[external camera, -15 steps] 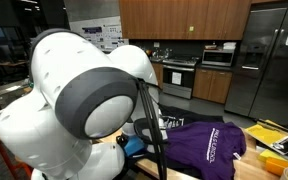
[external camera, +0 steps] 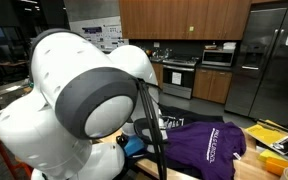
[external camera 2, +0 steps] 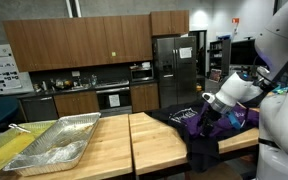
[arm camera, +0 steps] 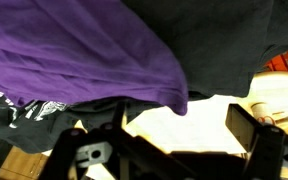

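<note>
Purple cloth with white lettering [external camera: 209, 148] is spread over the table, and black cloth lies beside and under it. In the wrist view a purple fold [arm camera: 134, 50] tapers to a rounded end near the gap of my gripper. The black cloth [arm camera: 219, 40] shows above and to the right of that fold. My gripper is open, its dark fingers [arm camera: 249, 130] apart on either side of the purple end. I cannot tell whether they touch the cloth. In exterior view 1 the arm hides the gripper.
Yellow items [external camera: 269, 135] lie on the table's right side in exterior view 1. A foil-like tray [external camera 2: 54, 142] stands at the left in exterior view 2, and the wooden tabletop [external camera 2: 104, 150] beside it is bare.
</note>
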